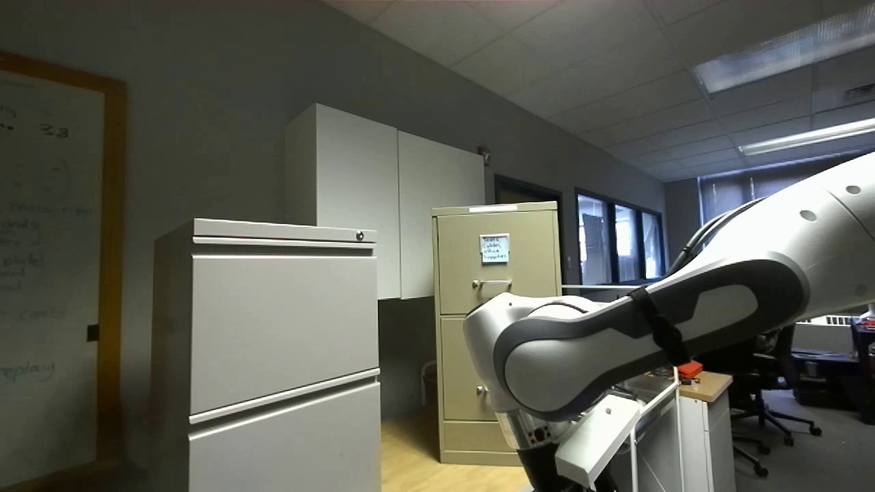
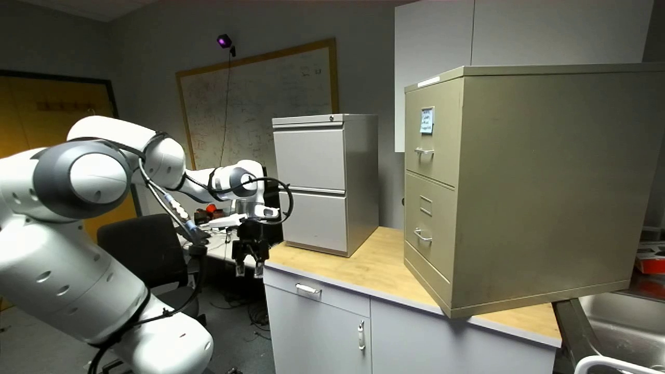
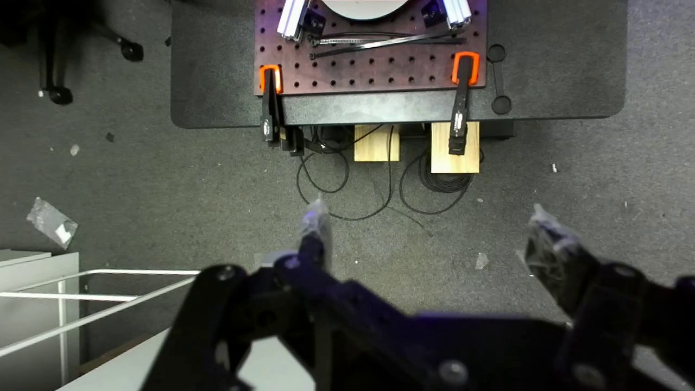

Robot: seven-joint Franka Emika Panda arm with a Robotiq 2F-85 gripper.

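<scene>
My gripper is open and points down, with only bare floor showing between its spread fingers in the wrist view. In exterior view 2 the gripper [image 2: 249,273] hangs in front of the counter's left end, apart from everything around it. A light grey two-drawer cabinet [image 2: 311,159] stands on the left of the counter, both drawers closed. To its right is a tan filing cabinet [image 2: 536,187] with metal handles and a blue note [image 2: 427,120] on the upper drawer; its drawers are closed too. In exterior view 1 the fingertips fall below the frame.
The wooden counter top [image 2: 380,255] has clear room between the two cabinets. A sink [image 2: 623,324] lies at the far right. In the wrist view a white wire rack [image 3: 98,297] stands at lower left, and the black table [image 3: 554,71] carries clamps [image 3: 460,98].
</scene>
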